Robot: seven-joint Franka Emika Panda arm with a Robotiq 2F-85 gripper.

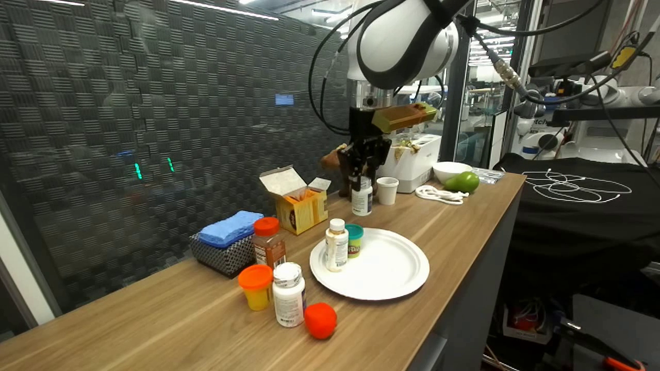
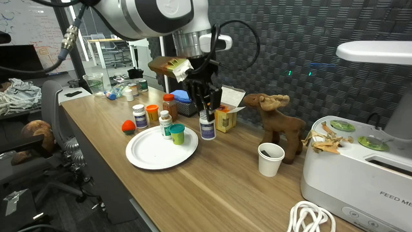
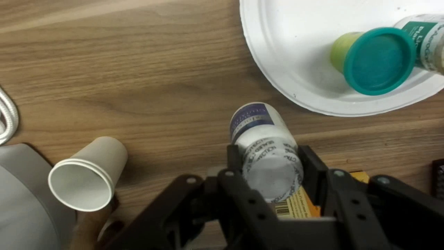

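Observation:
A white bottle with a purple label is upright beneath the arm, beyond the plate. Gripped near its cap, it stands between the black fingers of my gripper, which is shut on it. In exterior view 1 the same bottle appears raised off the counter. The white plate holds a green-lidded tub and a second white bottle with a green label, side by side near its edge. From above, the bottle is apart from the plate's rim.
An open yellow box stands close by the held bottle. The paper cup, brown plush moose and white planter stand to one side. Several containers and a red ball stand beyond the plate. Counter between plate and cup is clear.

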